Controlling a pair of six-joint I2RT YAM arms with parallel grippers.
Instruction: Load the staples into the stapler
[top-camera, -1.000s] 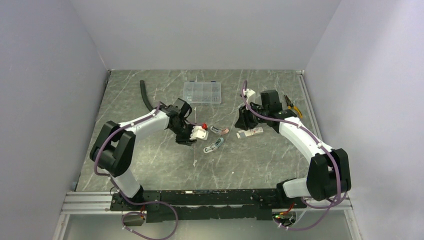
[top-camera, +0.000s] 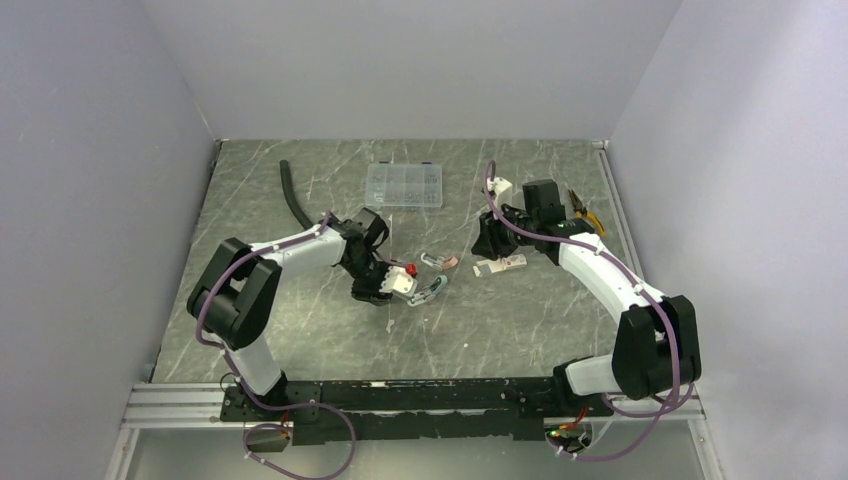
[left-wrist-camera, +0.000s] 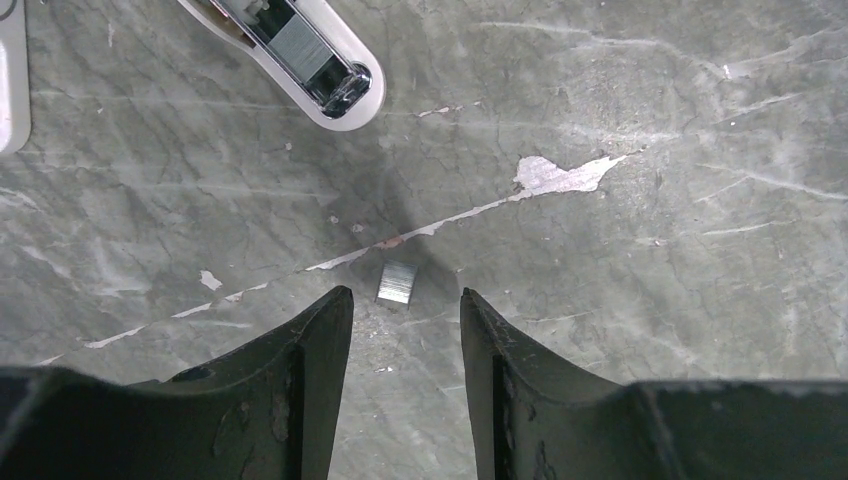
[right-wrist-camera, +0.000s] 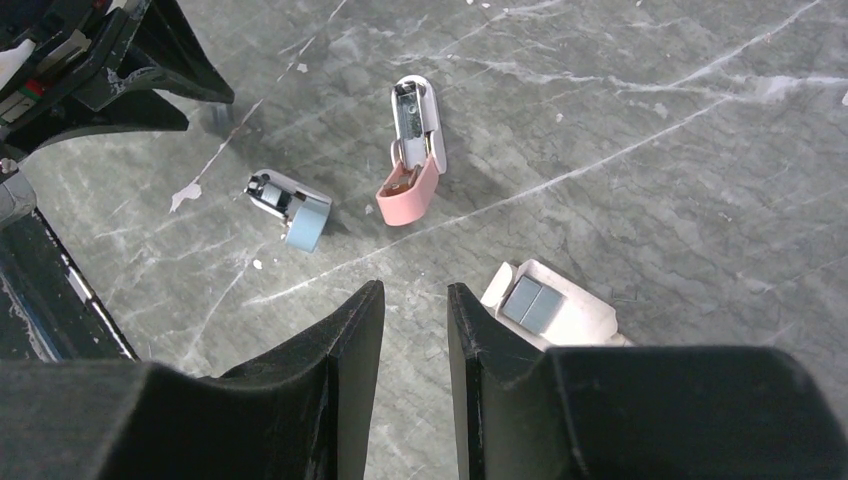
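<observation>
A short silver stick of staples (left-wrist-camera: 397, 283) lies on the table in the left wrist view. My left gripper is part open, its fingertips either side of the stick in that view, with nothing held. An opened white-bodied stapler (left-wrist-camera: 310, 60) shows at the top there. In the right wrist view, one stapler (right-wrist-camera: 409, 110) has a pink end and another (right-wrist-camera: 305, 220) a light blue end. Right of them, a small white holder (right-wrist-camera: 575, 312) carries grey staple blocks (right-wrist-camera: 532, 304). My right gripper hangs part open and empty, left of the holder.
At the back stands a clear compartment box (top-camera: 404, 186). A black tube (top-camera: 292, 195) lies at the back left, and yellow-handled pliers (top-camera: 586, 212) are at the right. The front middle of the table is mostly clear.
My left gripper has shifted toward the table's front. My right arm, the staplers and the white holder look unmoved.
</observation>
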